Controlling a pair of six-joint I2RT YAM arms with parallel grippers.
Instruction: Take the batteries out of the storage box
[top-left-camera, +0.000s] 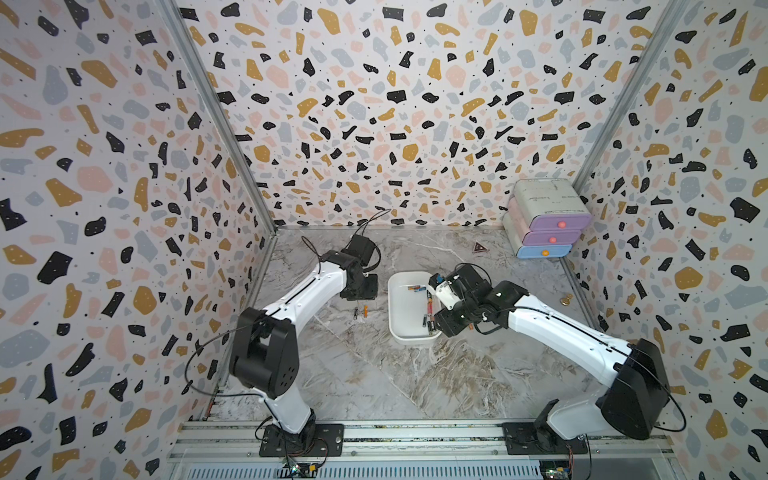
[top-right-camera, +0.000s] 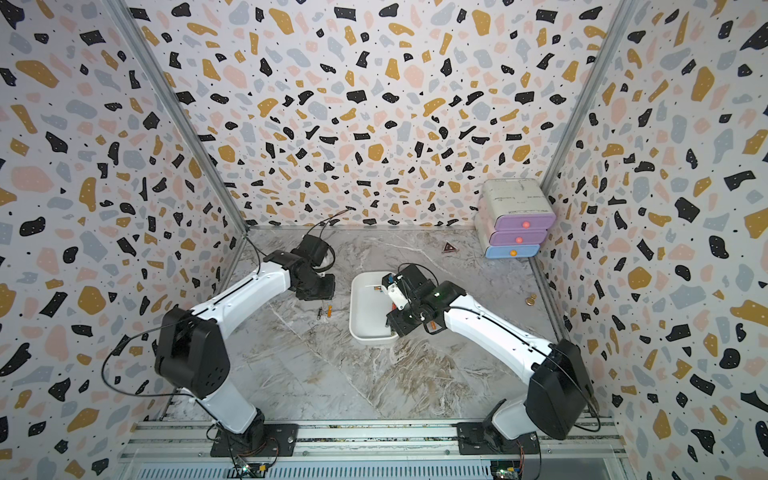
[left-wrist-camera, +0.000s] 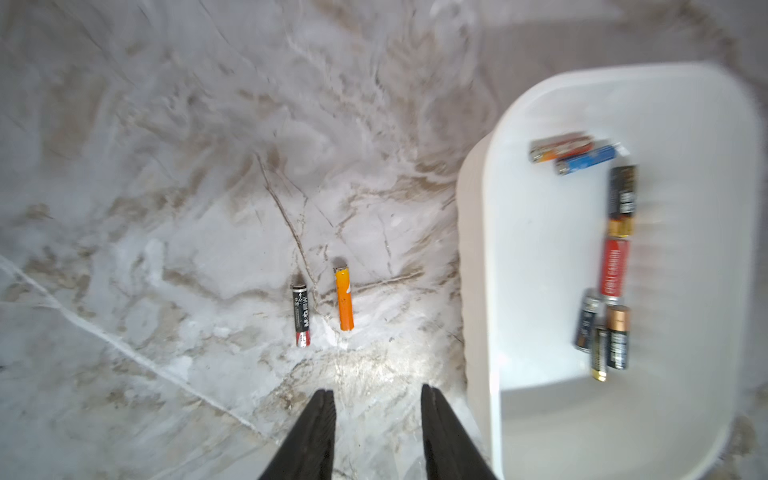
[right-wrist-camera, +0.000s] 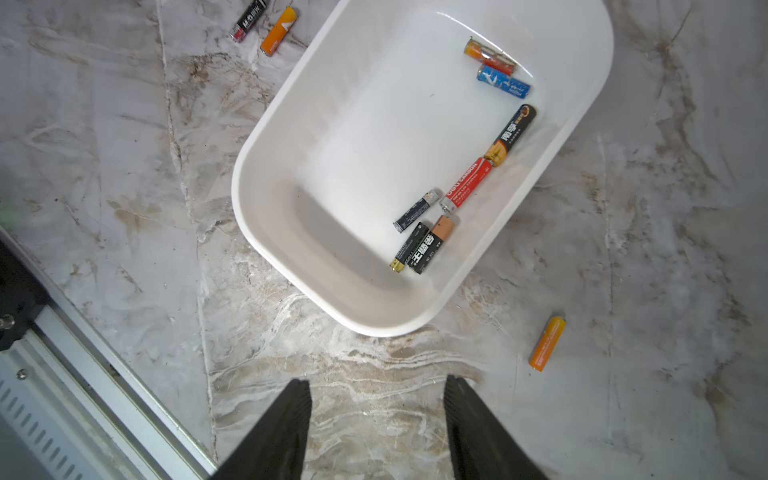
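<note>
The white storage box (left-wrist-camera: 480, 320) holds several batteries, among them a red one (right-wrist-camera: 465, 184), a blue one (right-wrist-camera: 503, 81) and a black one (right-wrist-camera: 509, 134). Left of it on the table lie an orange battery (left-wrist-camera: 344, 297) and a black battery (left-wrist-camera: 301, 314); another orange battery (right-wrist-camera: 547, 342) lies to its right. My left gripper hangs above the table just left of the box, open and empty. My right gripper is over the box's near right side in the top views, open with nothing between its fingers.
A stack of pastel drawers (top-left-camera: 546, 220) stands at the back right. A small dark triangular object (top-left-camera: 480, 248) and a small brass item (top-left-camera: 565, 299) lie on the marble table. Back and front areas of the table have free room.
</note>
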